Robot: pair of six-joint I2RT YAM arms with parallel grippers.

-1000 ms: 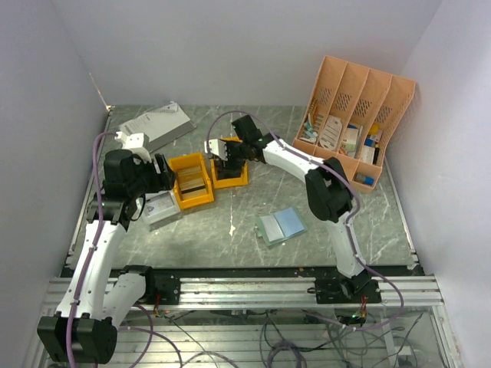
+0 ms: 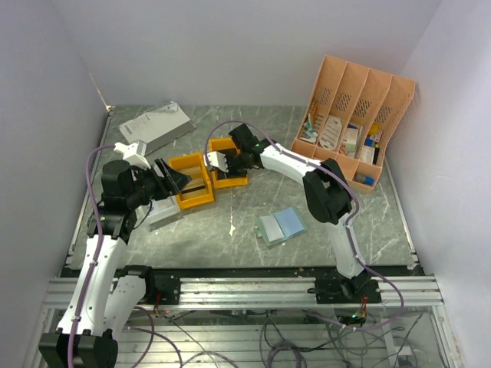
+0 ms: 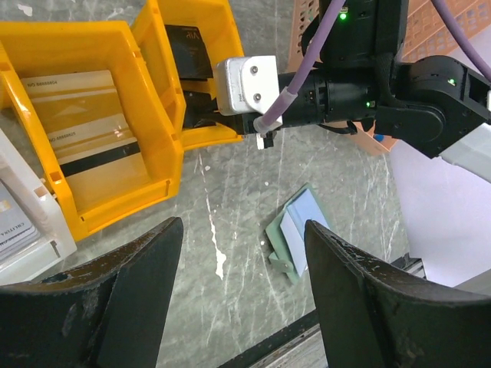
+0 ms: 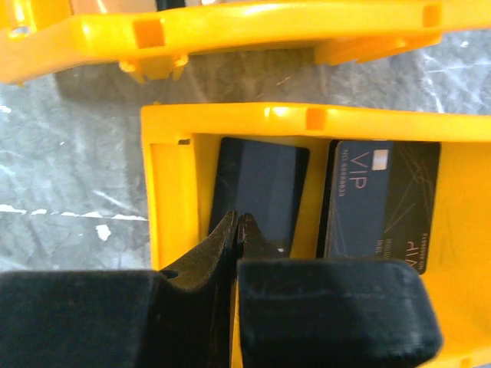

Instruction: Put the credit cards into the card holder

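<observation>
Two dark card piles lie in the narrower yellow bin: a plain black card point(image 4: 265, 184) and, beside it, cards printed VIP point(image 4: 360, 199). My right gripper points down into this bin, its fingers together over the plain black card's lower part. Nothing shows between them; whether the tips touch the card, I cannot tell. The open card holder point(image 2: 280, 225), pale green with white and blue panels, lies on the table nearer the front. My left gripper is open and empty, hovering by the wider yellow bin.
Tan cards and a black one fill the wider yellow bin point(image 3: 170, 153). A clear-white tray point(image 2: 163, 211) stands to its left, a grey-white box point(image 2: 156, 126) behind. The peach organizer point(image 2: 354, 115) occupies the back right. Table around the holder is clear.
My right gripper has shifted forward within the narrower bin since about a second ago, covering the front card pile in the top view. The left gripper has moved right, toward the wider bin.
</observation>
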